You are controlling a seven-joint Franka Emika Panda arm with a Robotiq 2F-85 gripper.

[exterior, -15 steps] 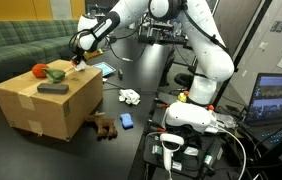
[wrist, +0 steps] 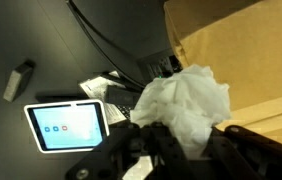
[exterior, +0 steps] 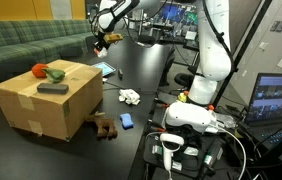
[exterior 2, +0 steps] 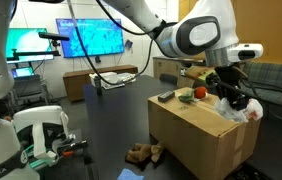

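A crumpled white sheet, thin like tissue or plastic point(wrist: 188, 100), bunches up in front of my gripper, which is shut on it. The sheet hides most of the fingertips in the wrist view. In the second exterior view the same white sheet point(exterior 2: 243, 110) hangs below the gripper point(exterior 2: 243, 88), overlapping the right edge of the cardboard box point(exterior 2: 186, 135). From the first exterior view, the gripper point(exterior: 101, 46) is small and far off, past the box point(exterior: 46, 108) and above the back of the table.
On the box top are a red object point(exterior: 39, 70), a green one point(exterior: 55, 75) and a dark block point(exterior: 53, 89). A tablet point(wrist: 67, 124) lies on the dark table. Brown objects point(exterior: 105, 127), a blue item point(exterior: 127, 121) and white crumpled material point(exterior: 129, 96) occupy the table nearer the front.
Over the last second my gripper has travelled from above the box's far edge toward the right in the first exterior view, clear of the box. The objects on the box look unmoved.
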